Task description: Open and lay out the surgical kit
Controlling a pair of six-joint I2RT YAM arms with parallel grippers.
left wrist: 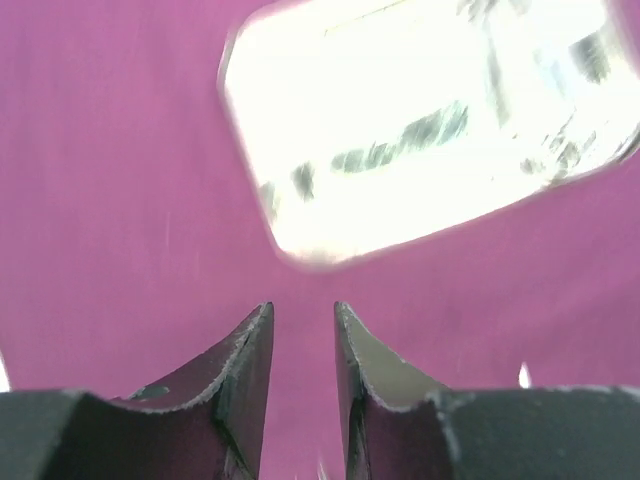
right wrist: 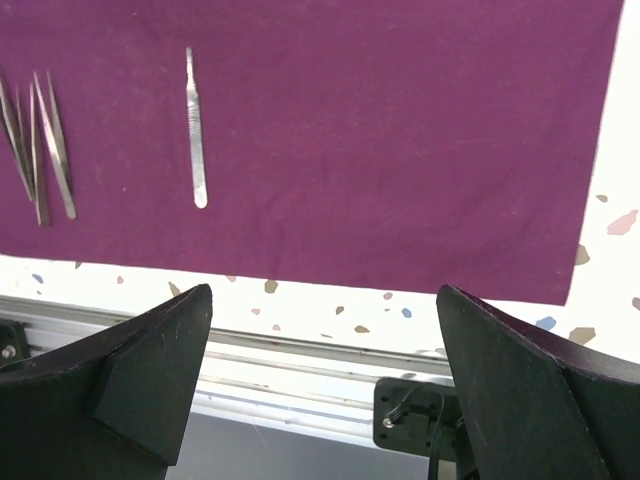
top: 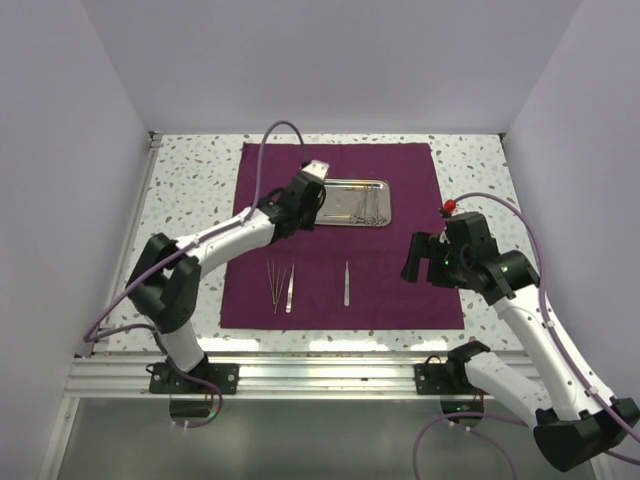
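A silver tray [top: 357, 188] holds several instruments, including scissors, at the back middle of the purple cloth. My left gripper [top: 312, 200] is over its left end, open and empty in the blurred left wrist view, where the tray [left wrist: 330, 220] appears washed out. On the front of the cloth lie several thin tweezer-like instruments [right wrist: 57, 160] at the left and a scalpel handle [right wrist: 196, 140] further right. My right gripper is open over the front right of the cloth, nothing between its fingers.
The purple cloth [top: 400, 300] has bare room at the front right and along the back. Speckled table surface [top: 170, 190] borders it, with a metal rail along the front edge.
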